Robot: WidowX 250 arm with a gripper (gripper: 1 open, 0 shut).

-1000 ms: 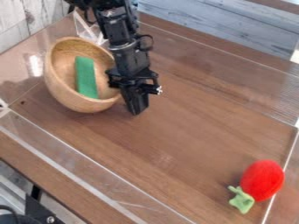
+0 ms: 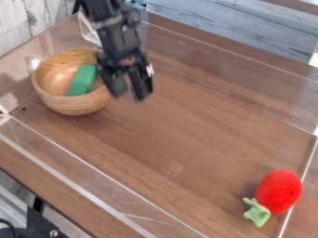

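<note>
My black gripper (image 2: 129,82) hangs motion-blurred at the upper left, beside the right side of a wooden bowl (image 2: 59,98); it looks open, with nothing visible between its fingers. The bowl sits upright on the table, with a green object (image 2: 82,78) inside, its right part partly behind the gripper. A red plush vegetable with green leaves (image 2: 280,192) lies at the lower right.
The wooden table (image 2: 187,149) is otherwise clear across the middle and right. Pale boarded walls stand behind it at the top, and the table's front edge runs along the lower left.
The bowl, tilted up against my gripper a second ago, now sits level. My gripper has moved away from its rim and is now blurred in motion.
</note>
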